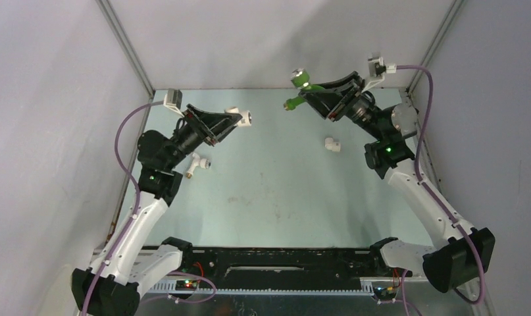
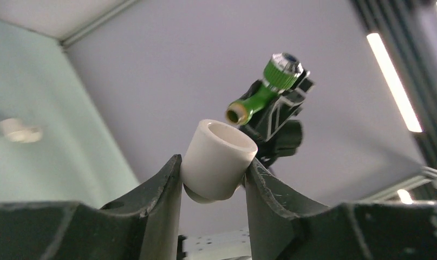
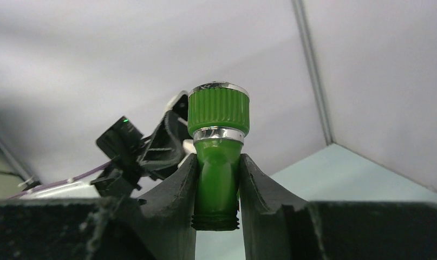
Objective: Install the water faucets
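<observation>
My left gripper is shut on a white pipe fitting (image 2: 220, 157) whose open end faces away from the fingers. In the top view this fitting (image 1: 245, 118) hangs well above the table. My right gripper is shut on the green faucet (image 3: 216, 162), gripping its narrow body under a ribbed, silver-ringed collar. The green faucet (image 1: 301, 80) is also raised, across a gap from the white fitting. From the left wrist view, the hollow end of the green faucet (image 2: 237, 112) shows beyond the fitting. The two pieces are apart.
A white tee-shaped piece with a brass end (image 1: 197, 164) lies on the table's left part. A small white elbow (image 1: 332, 144) lies right of centre. The middle of the pale table (image 1: 269, 191) is clear; walls stand at the back and both sides.
</observation>
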